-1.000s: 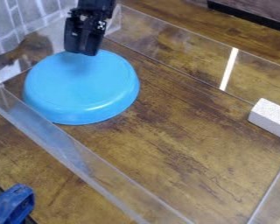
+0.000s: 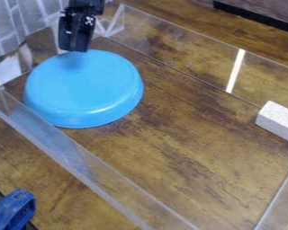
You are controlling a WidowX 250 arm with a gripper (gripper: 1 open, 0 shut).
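Note:
A blue round disc, like an upturned plate or lid (image 2: 84,92), lies on the wooden floor (image 2: 183,153) of a clear-walled enclosure at the upper left. My dark gripper (image 2: 75,45) hangs just above its back edge, near the top of the view. Whether the gripper is open or shut cannot be seen, nor whether it touches the disc.
A white block (image 2: 276,122) lies at the right edge. A blue object (image 2: 11,212) is at the lower left, outside the clear wall. The middle and right of the wooden surface are otherwise clear.
My gripper has moved to the left and slightly up. The disc looks unmoved.

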